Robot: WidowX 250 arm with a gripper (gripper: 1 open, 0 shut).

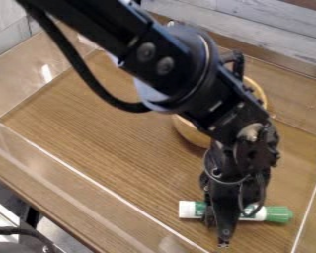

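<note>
My black gripper [233, 219] reaches down at the lower right, shut on a green and white cylindrical tube [276, 213] that lies on the wooden surface. The tube's white end shows to the left of the fingers and its green end to the right; its middle is largely hidden behind the gripper.
A wooden bowl [253, 91] stands behind the arm, mostly hidden by it. The left and middle of the wooden surface [95, 138] are clear. Raised pale borders edge the workspace, with whitish boards along the back.
</note>
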